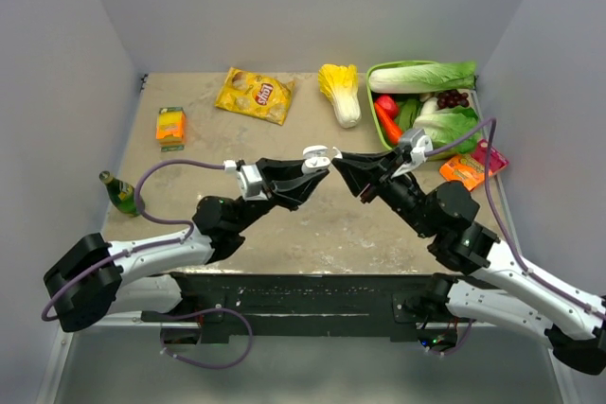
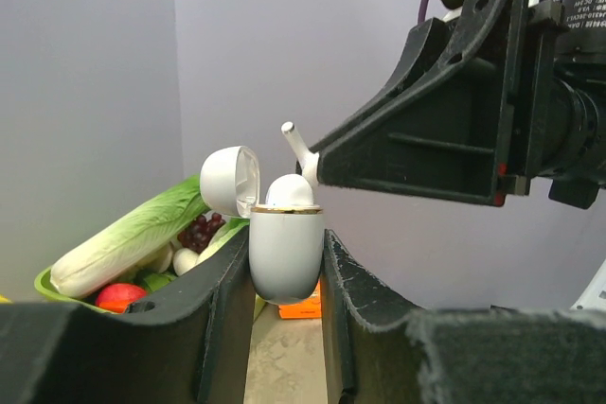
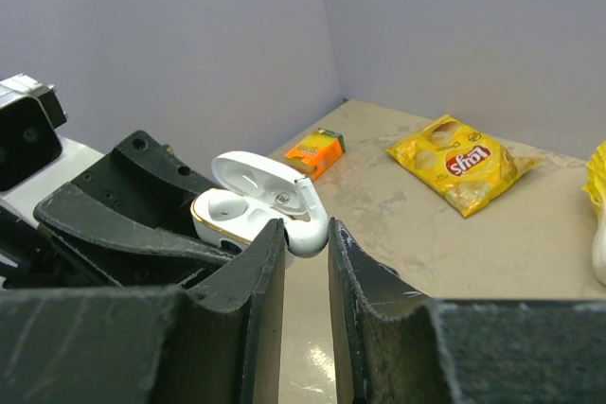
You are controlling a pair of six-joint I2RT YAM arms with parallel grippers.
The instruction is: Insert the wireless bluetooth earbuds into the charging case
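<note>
The white charging case (image 2: 286, 253) with a gold rim is held upright in my left gripper (image 1: 314, 172), which is shut on it, its lid (image 2: 224, 182) standing open. My right gripper is shut on a white earbud (image 2: 305, 160), stem pointing up, just beside the case's top. In the right wrist view the case shows at least one open slot behind the held earbud. In the top view my right gripper (image 1: 343, 160) is slightly right of the case.
A yellow snack bag (image 1: 254, 95), a cabbage (image 1: 339, 96), a basket of vegetables (image 1: 377, 71), orange packets and a bottle (image 1: 121, 194) lie round the edges. The middle of the counter below my grippers is clear except for a small black object.
</note>
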